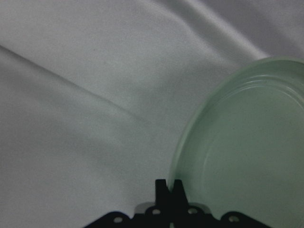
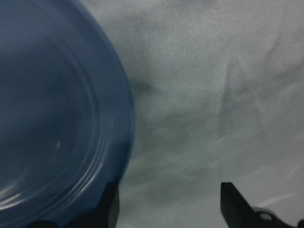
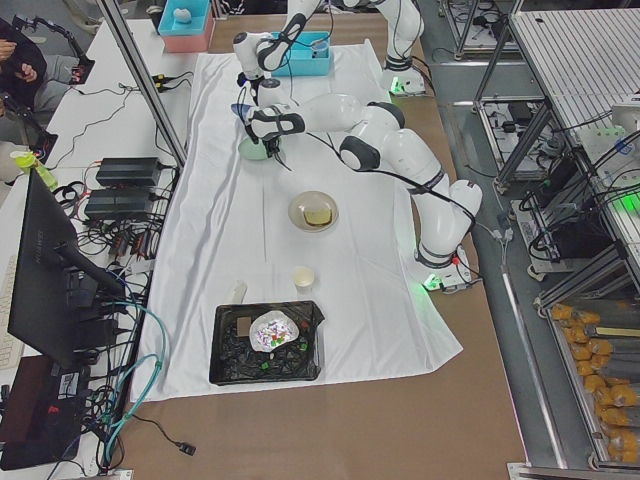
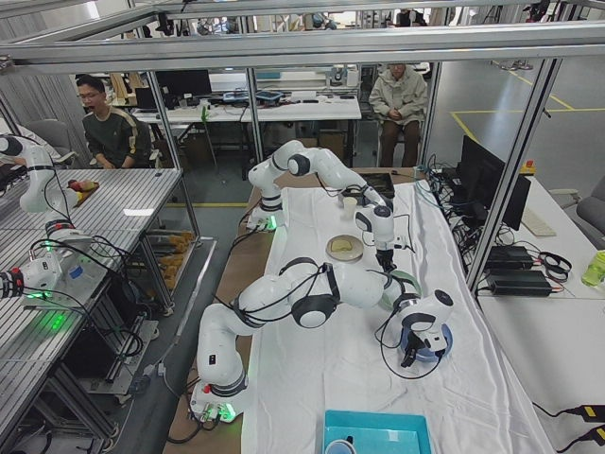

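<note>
A green plate [image 1: 251, 142] lies on the white cloth; my left gripper is at its rim, fingers close together over the edge, shut on it as far as shows. A blue plate [image 2: 57, 109] lies nearer than the green one in the camera right view, partly hidden by an arm. My right gripper is open wide, with its left finger at the blue plate's rim and the other over bare cloth.
A cyan bin [image 4: 376, 426] with a mug stands at the near end. A beige plate [image 3: 300, 215] holding a yellow item, a cream cup [image 3: 303, 282] and a black tray [image 3: 230, 365] are toward the other end.
</note>
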